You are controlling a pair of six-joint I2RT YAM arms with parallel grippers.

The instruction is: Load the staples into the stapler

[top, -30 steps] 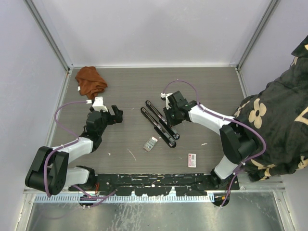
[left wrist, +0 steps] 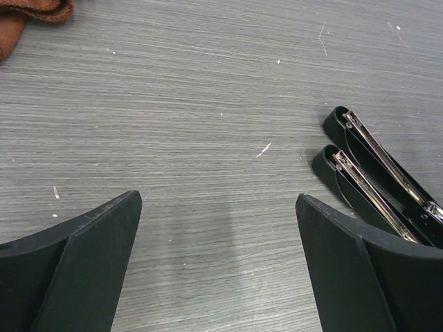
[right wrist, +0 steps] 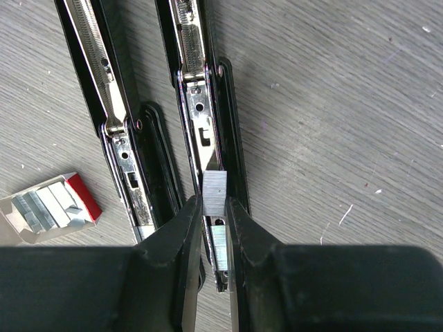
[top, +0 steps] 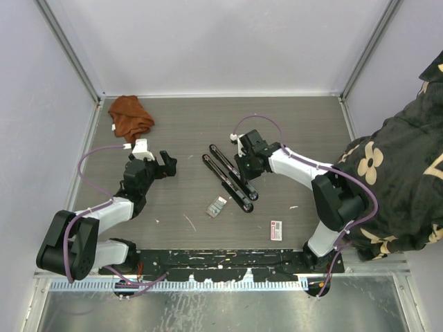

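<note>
Two black staplers lie opened out side by side: the left stapler (top: 227, 182) and the right stapler (top: 223, 158). My right gripper is shut on a small silver staple strip (right wrist: 214, 185), held over the right stapler's metal channel. Just below it, another silver strip (right wrist: 219, 247) shows in that channel. A similar strip (right wrist: 146, 232) shows in the left stapler's channel. Whether the held strip touches the channel, I cannot tell. My left gripper stands open and empty over bare table, left of both staplers.
An open box of staples (right wrist: 52, 207) lies beside the left stapler. A closed small box (top: 276, 230) sits near the front right. Brown cloth (top: 130, 119) is bunched at the back left. Bare table (top: 183, 138) separates my left gripper from the staplers.
The right arm has shifted very slightly; its gripper stays over the right stapler. The left arm, the staplers and the boxes look unmoved.
</note>
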